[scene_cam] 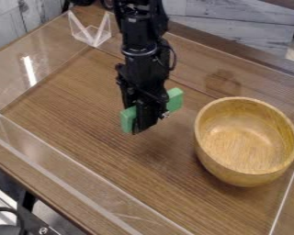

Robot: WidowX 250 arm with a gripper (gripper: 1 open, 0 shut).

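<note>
In the middle of the view my black gripper (144, 108) reaches down from the top, shut on a green object (129, 120) that pokes out on both sides of the fingers, low over the wooden table (76, 147). The object's full shape is hidden by the gripper. To the right sits an empty round wooden bowl (245, 147), apart from the green object.
A clear plastic item (92, 23) stands at the top left. Another pale item is cut off at the left edge, and a black cable lies at the bottom left. The left and front of the tabletop are otherwise clear.
</note>
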